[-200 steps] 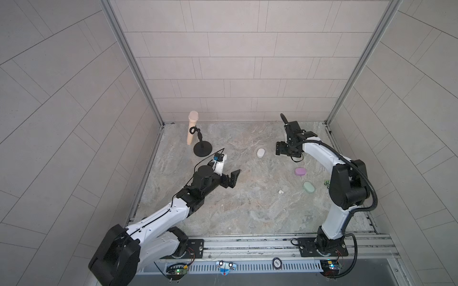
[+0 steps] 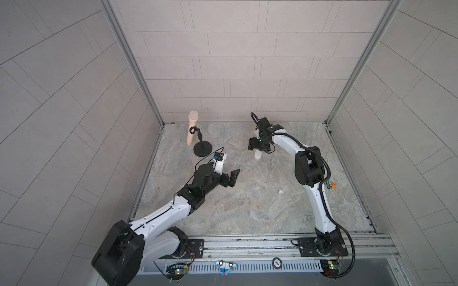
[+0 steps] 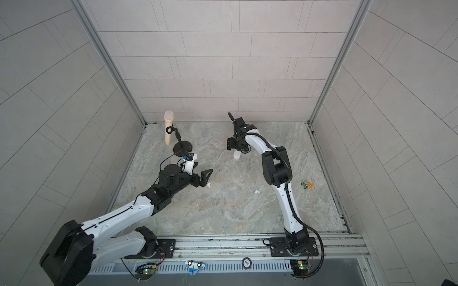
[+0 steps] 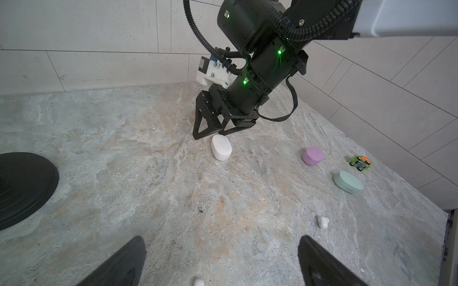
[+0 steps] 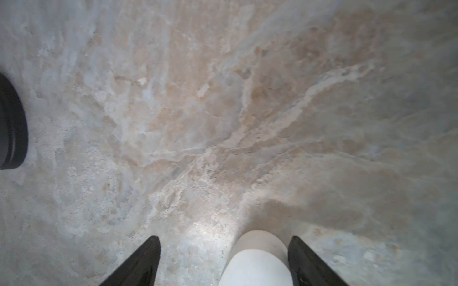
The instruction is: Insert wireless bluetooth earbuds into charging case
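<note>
The small white charging case (image 4: 221, 147) stands on the stone tabletop near the back. My right gripper is open low around it; in the right wrist view the white case (image 5: 257, 267) shows between the fingers, close against the right-hand finger (image 5: 305, 262). Whether that finger touches it I cannot tell. One white earbud (image 4: 323, 222) lies on the table's middle right. Another earbud (image 3: 209, 185) lies just by the left gripper's tips, its edge showing at the bottom of the left wrist view. My left gripper hangs open, nothing between its fingers.
A purple piece (image 4: 313, 155), a pale green piece (image 4: 348, 182) and a green-orange toy car (image 4: 359, 162) lie to the right. At the back left stand a black round-based stand (image 2: 202, 148) and a beige microphone-shaped object (image 2: 191, 128). The front middle is clear.
My right arm has swept leftward to the white case, now covering the purple and green pieces in the top left view. The case has shifted slightly left and forward. The left arm is nearly still.
</note>
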